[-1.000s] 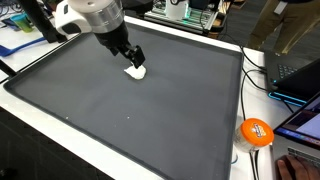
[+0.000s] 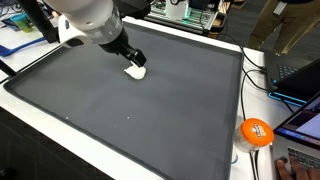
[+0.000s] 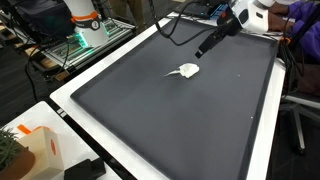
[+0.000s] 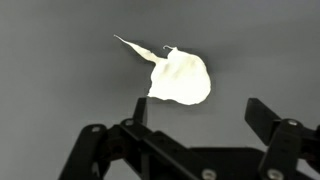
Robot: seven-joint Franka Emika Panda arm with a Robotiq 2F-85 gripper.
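Note:
A small white, flat, irregular item (image 4: 182,77) lies on the dark grey table; a thin pointed tail sticks out from one side. The same white item (image 3: 188,70) shows near the middle of the far half in exterior view 2, and in exterior view 1 it (image 2: 135,72) is partly covered by the arm's end. My gripper is open, its black fingers wide apart at the bottom of the wrist view with nothing between them. Above the table, the gripper (image 2: 136,58) hangs close to the item in exterior view 1; exterior view 2 shows it apart from the item.
The grey tabletop (image 2: 170,120) is otherwise bare, with wide free room in front. An orange-lidded container (image 2: 254,133) and a laptop (image 2: 298,85) stand beyond its right edge. A black cable (image 3: 172,36) loops near the arm.
The arm has tilted and the gripper has stayed close to the white item. The item itself has stayed in place.

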